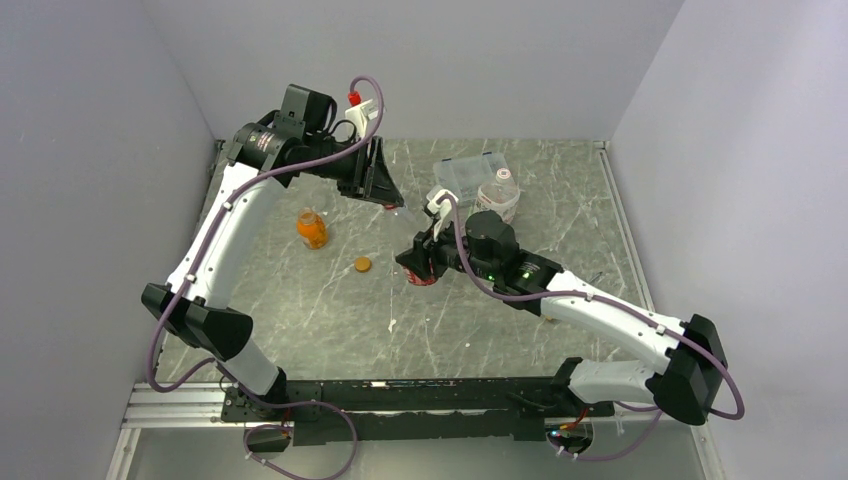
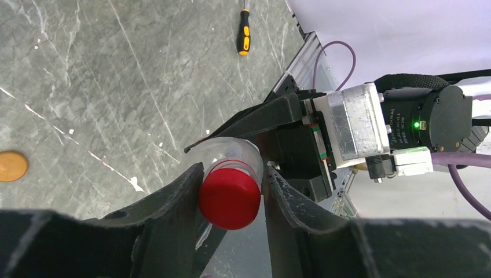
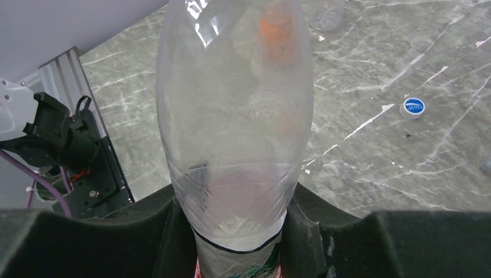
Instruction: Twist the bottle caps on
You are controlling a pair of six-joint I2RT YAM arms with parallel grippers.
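Observation:
A clear bottle (image 3: 234, 116) stands in the grip of my right gripper (image 1: 420, 258), which holds it low on its body over the middle of the table; red shows at its base in the top view. My left gripper (image 1: 385, 195) is above it, its fingers either side of the red cap (image 2: 229, 198) on the bottle's top; whether they press on the cap is not clear. An orange bottle (image 1: 312, 230) stands at the left, with an orange cap (image 1: 362, 264) on the table near it. A white-and-blue cap (image 3: 412, 108) lies on the table in the right wrist view.
A clear plastic box (image 1: 462, 172) and a container with a bottle (image 1: 497, 200) stand at the back right. A screwdriver (image 2: 244, 35) lies on the right of the table. The front middle of the marble table is clear.

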